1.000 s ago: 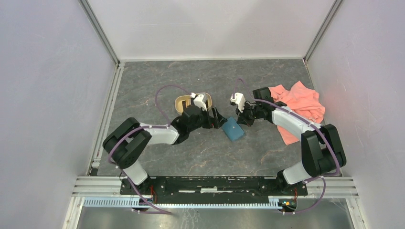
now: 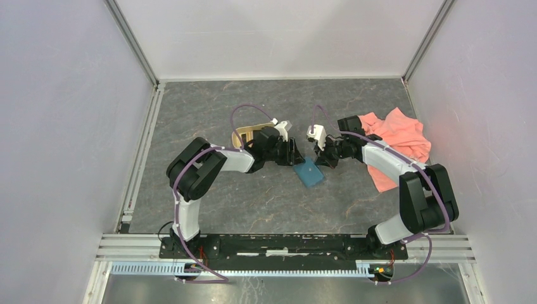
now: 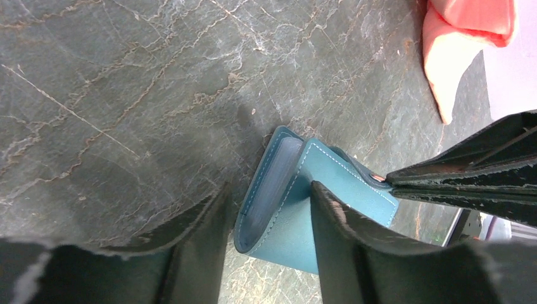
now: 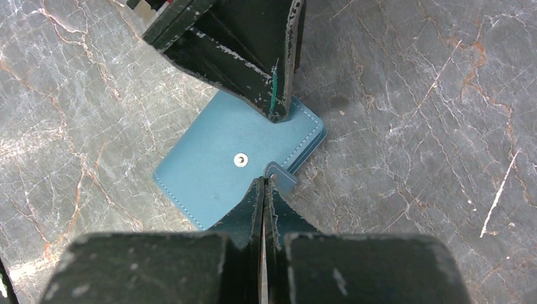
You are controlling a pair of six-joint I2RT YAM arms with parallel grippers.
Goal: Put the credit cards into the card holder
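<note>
A blue stitched card holder (image 2: 309, 173) lies on the grey marble table. My right gripper is shut at its strap, whose snap end is at the fingertips; whether it grips the strap is clearest in the left wrist view, where the strap (image 3: 361, 168) runs into those fingertips. My left gripper stands open over the holder's end, one finger beside it and one over its blue face. In that view the holder's slot (image 3: 275, 183) faces up-left, showing a pale inner layer. I cannot tell whether loose cards are in view.
A tan tray (image 2: 239, 130) with dark contents lies behind my left arm, partly hidden by it. A pink cloth (image 2: 399, 133) lies at the right. The front and back left of the table are otherwise clear.
My left arm has moved rightward and slightly back in the top view, bringing its gripper to the holder. The right arm has barely moved.
</note>
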